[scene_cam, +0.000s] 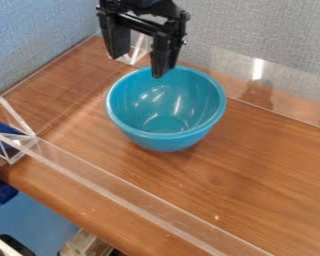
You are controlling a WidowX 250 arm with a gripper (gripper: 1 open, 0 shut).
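Observation:
A black gripper (140, 62) hangs at the top of the camera view, open, its two fingers apart with nothing seen between them. Its right finger reaches down over the back rim of a glossy cyan bowl (166, 115), which rests upright on the wooden worktop (236, 200). The bowl's inside shows nothing in it.
A clear plastic edging (123, 195) runs along the front and back of the worktop. Blue objects (3, 140) sit at the far left edge, beside white brackets. Grey textured walls stand behind. The right and front of the worktop are clear.

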